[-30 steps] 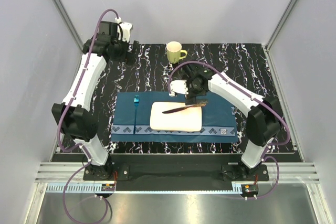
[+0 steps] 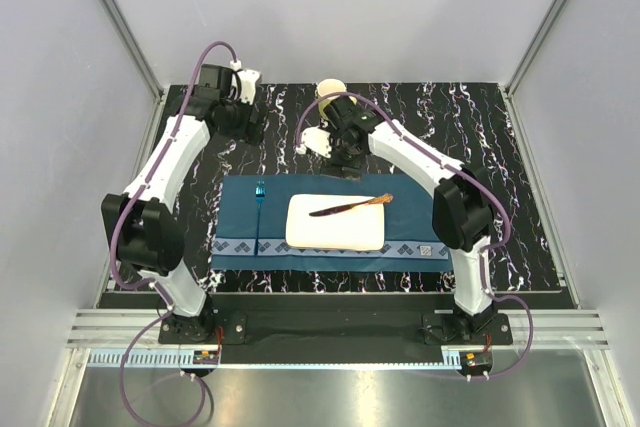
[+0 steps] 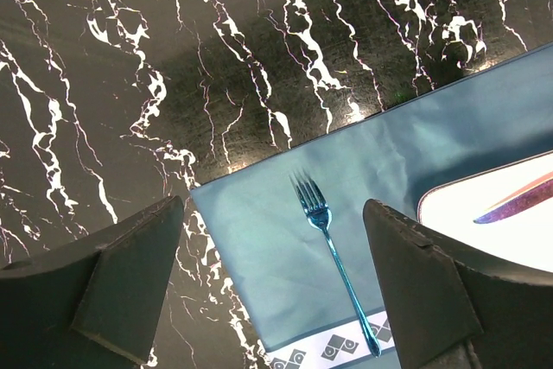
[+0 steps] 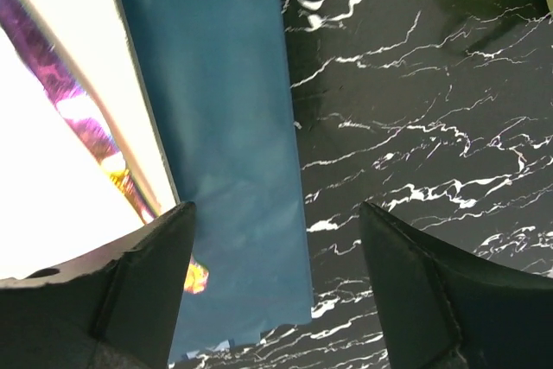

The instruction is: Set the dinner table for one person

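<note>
A teal placemat (image 2: 232, 212) lies flat near the table's front. On its left side rests a blue fork (image 2: 260, 209), tines toward the back. The cream rectangular plate (image 2: 335, 236) sits mid-mat, with a shiny knife (image 2: 345, 209) lying slantwise over it, its ornate handle reaching past the right edge. At the back stands a pale yellow mug (image 2: 331, 87), partly covered by my right arm. My left gripper is open and empty above the table, behind the fork. Over the mat's back edge, near plate and knife, my right gripper is open with nothing between its fingers.
Bare black marbled tabletop (image 2: 455, 127) spreads across the back right. White walls enclose the back and sides. The mat right of the plate is otherwise clear.
The right gripper has moved back and left from above the knife handle, toward the mug. My left gripper has shifted slightly forward and right. Fork, plate and knife stay put.
</note>
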